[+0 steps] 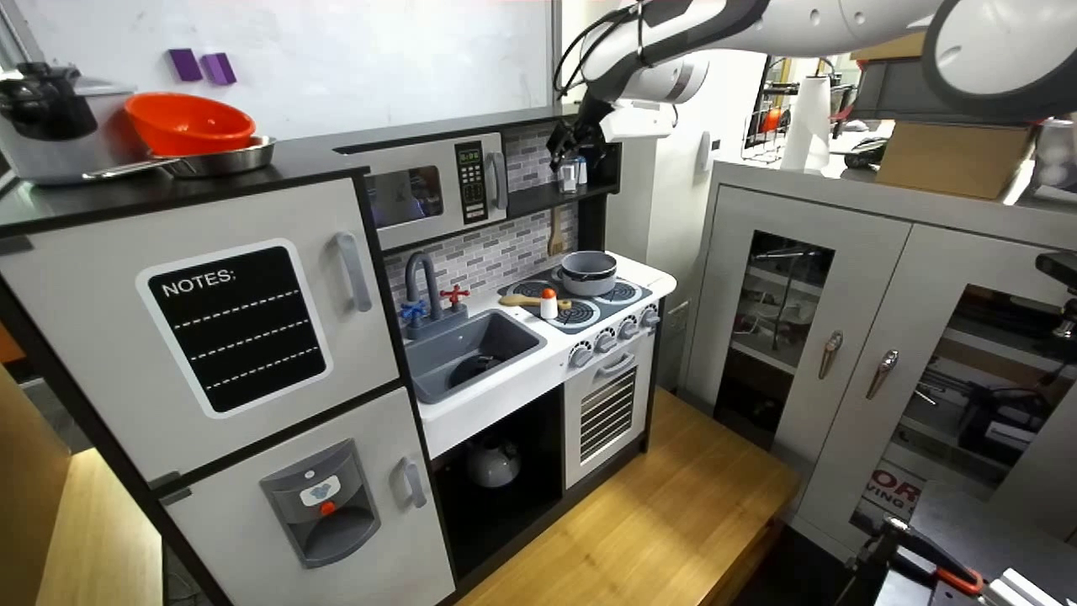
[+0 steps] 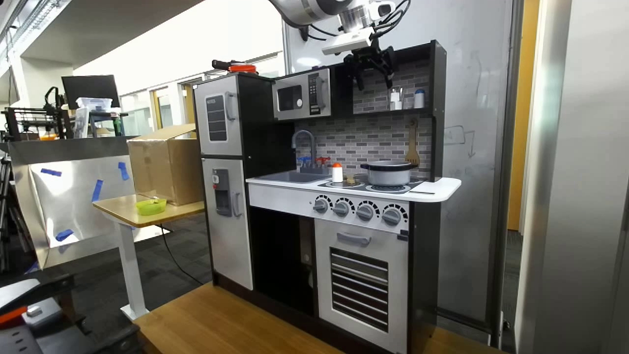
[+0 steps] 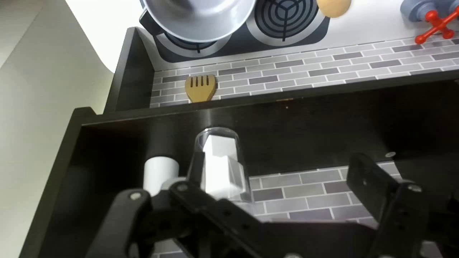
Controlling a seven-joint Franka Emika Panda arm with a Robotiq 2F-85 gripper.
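Observation:
My gripper is open at the upper shelf, nothing held between its fingers. In the wrist view, a clear container with white pieces inside lies near the left finger, which overlaps its left side; contact cannot be told. The other finger is well to the right, with bare tile wall between. A white cylinder stands left of the container, partly hidden by the gripper. From the second exterior view, my gripper hangs above and left of the clear container; the cylinder there is a blue-topped shaker.
The dark shelf has side walls close around the gripper. Below stand a grey pot, an orange-topped shaker and a wooden spoon on the stove. A microwave adjoins the shelf. A wooden spatula hangs underneath.

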